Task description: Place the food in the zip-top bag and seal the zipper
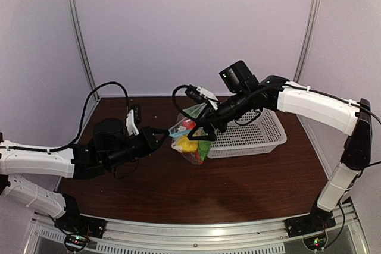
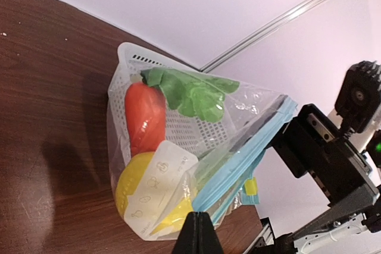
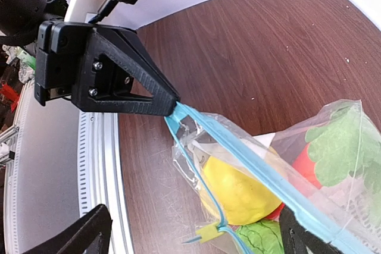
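Note:
In the top view a clear zip bag (image 1: 193, 157) hangs over the table. Its blue zip strip (image 2: 244, 156) is pinched at one corner by my shut left gripper (image 1: 166, 132). A yellow slider (image 3: 208, 231) sits on the strip. Inside the bag are a yellow food piece (image 3: 235, 191), a red one (image 2: 144, 117) and green leafy food (image 2: 184, 92). My right gripper is open, its fingers spread to either side of the slider. One of those fingers (image 3: 297, 236) stands close to the strip; whether it touches cannot be told.
A white perforated basket (image 1: 271, 138) stands behind and right of the bag, partly under my right arm, and looks empty where visible. The front of the brown table (image 1: 196, 194) is clear.

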